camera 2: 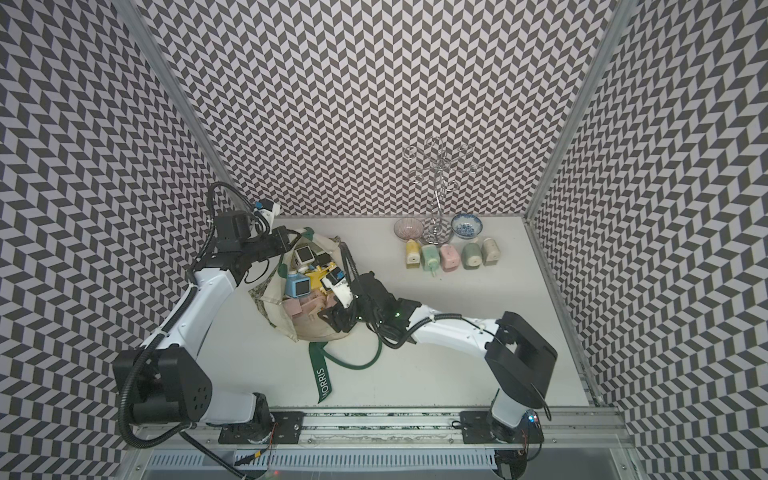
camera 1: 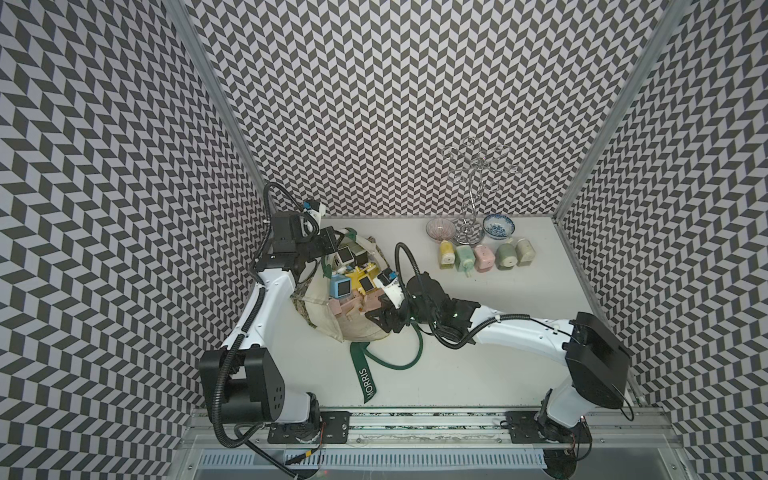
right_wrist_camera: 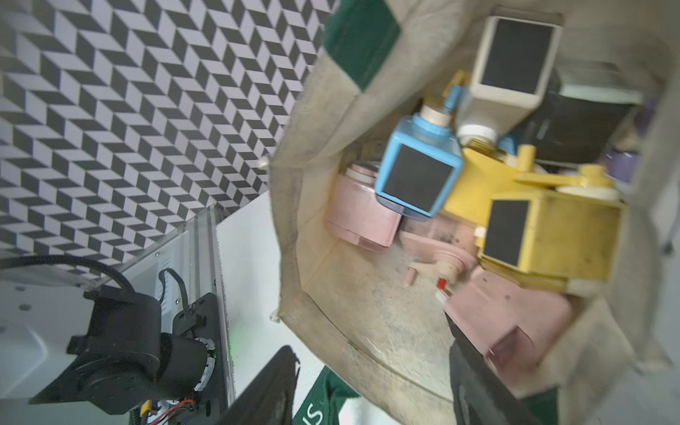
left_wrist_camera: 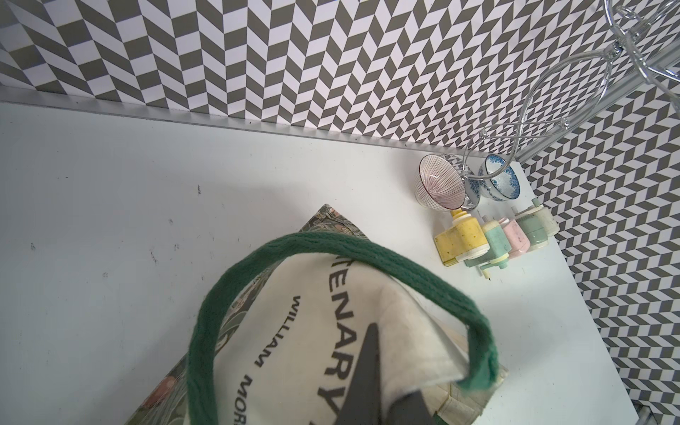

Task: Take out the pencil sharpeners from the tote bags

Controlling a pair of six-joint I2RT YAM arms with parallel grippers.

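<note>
The cream tote bag (right_wrist_camera: 382, 311) lies with its mouth facing up at the left of the table. Inside it are a blue sharpener (right_wrist_camera: 418, 173), a white one (right_wrist_camera: 513, 60), two yellow ones (right_wrist_camera: 566, 237), a black one (right_wrist_camera: 584, 117) and several pink ones, among them a near pink sharpener (right_wrist_camera: 506, 318). Over the bag's near right side, my right gripper stands open, its fingers (right_wrist_camera: 488, 389) apart and one close to that pink sharpener. At the bag's far left edge my left gripper is shut, with the bag's cream cloth (left_wrist_camera: 418, 333) at its fingers.
Several sharpeners stand in a row at the back right, a yellow one (camera 1: 446, 254) leftmost. Behind them are a pink bowl (camera 1: 439, 229), a blue-patterned bowl (camera 1: 498, 226) and a wire stand (camera 1: 472, 188). A green strap (camera 1: 362, 372) lies at the front. The table's front right is clear.
</note>
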